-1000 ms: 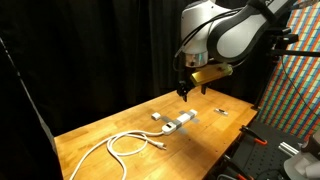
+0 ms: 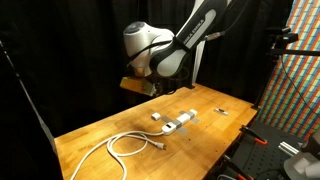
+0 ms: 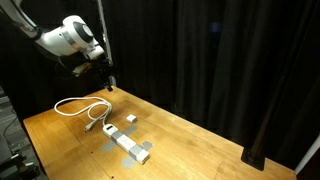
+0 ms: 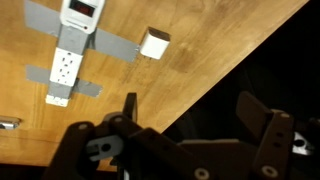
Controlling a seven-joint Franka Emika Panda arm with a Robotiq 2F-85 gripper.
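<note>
My gripper (image 2: 137, 87) hangs above the table's back side, near the black curtain; its fingers are open and empty. In the wrist view the gripper shows two dark fingers far apart, with bare wood and dark curtain between them. A white power strip (image 4: 66, 67) lies on the table, held by strips of grey tape (image 4: 115, 46). Beside it sits a small white block (image 4: 154, 43), apart from the fingers. From the strip a white cable (image 3: 72, 100) loops across the table, its plug (image 2: 158, 145) lying free.
A small flat object (image 2: 220, 111) lies on the table's right part. Black curtain (image 3: 190, 60) borders the back. The wooden table (image 3: 200, 145) is bare over a wide stretch beyond the strip.
Over the last second the arm has swung left in exterior view 1, from over the power strip toward the curtain. The objects on the table have not moved.
</note>
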